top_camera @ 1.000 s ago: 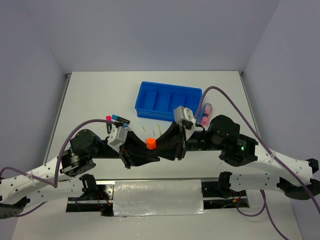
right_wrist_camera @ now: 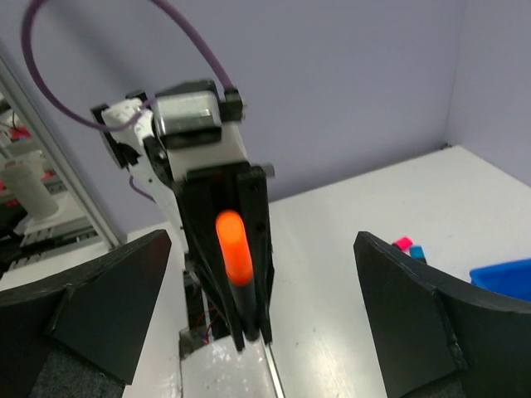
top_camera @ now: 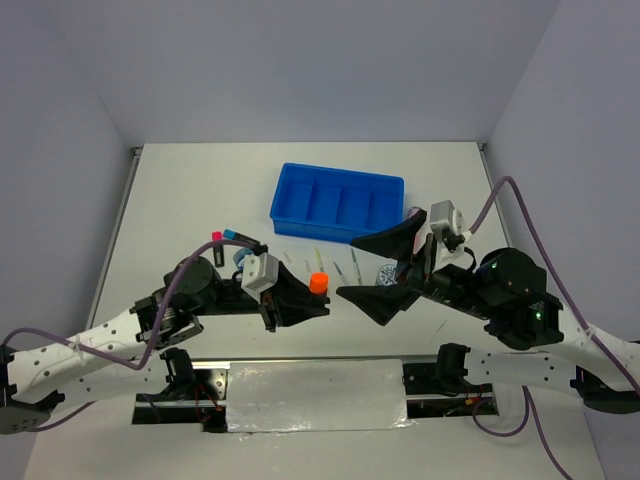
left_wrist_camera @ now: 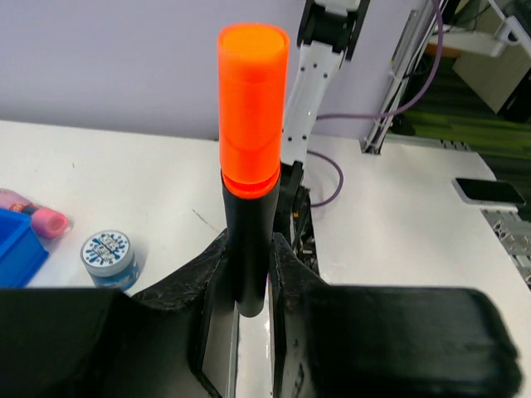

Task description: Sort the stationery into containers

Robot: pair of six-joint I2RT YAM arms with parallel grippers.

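An orange-capped black marker [top_camera: 319, 283] [left_wrist_camera: 249, 108] [right_wrist_camera: 235, 247] stands upright in my left gripper [top_camera: 318, 300], which is shut on its black lower part. My right gripper [top_camera: 374, 268] is to its right, open wide and empty, its fingers apart from the marker. A blue divided container [top_camera: 337, 177] [right_wrist_camera: 502, 274] sits at the back middle of the table. Red and blue capped markers [top_camera: 229, 234] [right_wrist_camera: 403, 243] lie at the left, partly hidden by my left arm.
Thin sticks [top_camera: 357, 265] lie in front of the container. A round blue jar [left_wrist_camera: 109, 259] and a pink cylindrical item [left_wrist_camera: 49, 222] are on the right part of the table. A phone [left_wrist_camera: 489, 191] shows in the left wrist view. The back left is clear.
My right gripper has opened, let go of the orange-capped marker and drawn back to the right. My left gripper, still shut on the marker, has shifted slightly rightward.
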